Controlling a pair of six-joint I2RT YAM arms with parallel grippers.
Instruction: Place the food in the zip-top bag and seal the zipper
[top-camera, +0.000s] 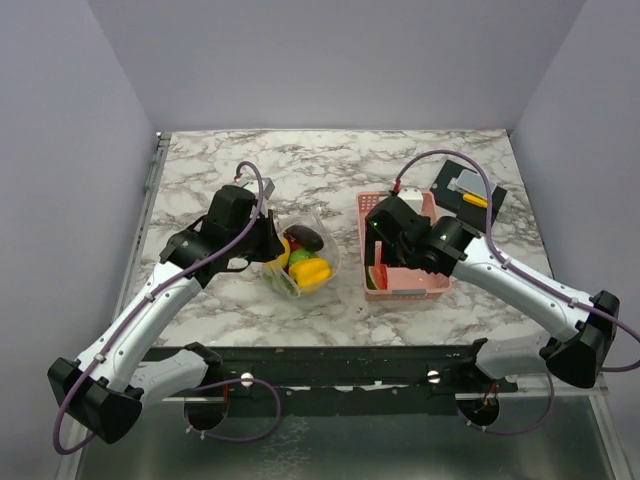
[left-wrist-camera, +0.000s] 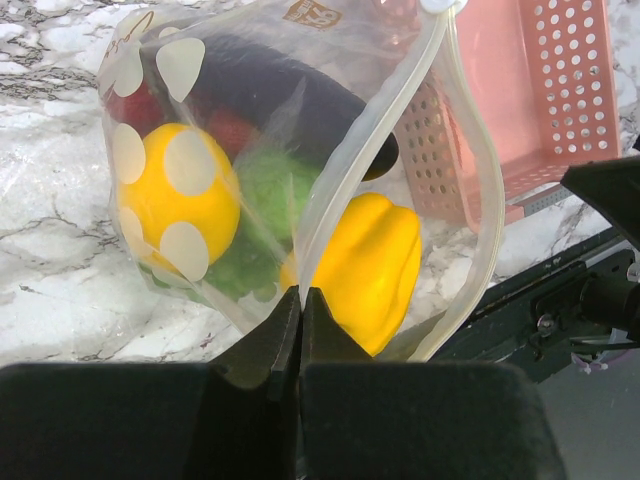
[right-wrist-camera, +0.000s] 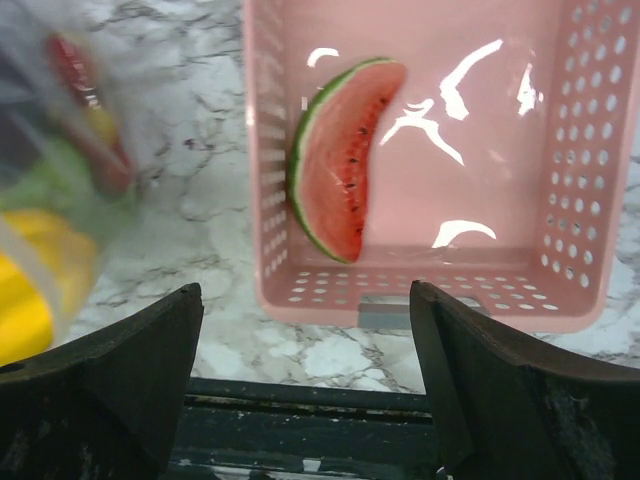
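Observation:
The clear zip top bag (left-wrist-camera: 335, 190) stands with its mouth spread, holding a dark eggplant (left-wrist-camera: 275, 95), a yellow round fruit (left-wrist-camera: 205, 195), a yellow pepper (left-wrist-camera: 370, 265) and some green and red food. My left gripper is shut on the bag's rim. In the right wrist view, a watermelon slice (right-wrist-camera: 340, 160) lies against the left wall of the pink basket (right-wrist-camera: 430, 285). My right gripper is open above the basket's near left part, its fingers apart and nothing between them. From the top, the right arm covers part of the basket.
At the back right of the table lies a black board (top-camera: 462, 205) with a grey item (top-camera: 473, 184) and a yellow one (top-camera: 475, 200) on it. Bare marble shows behind the bag and between bag and basket.

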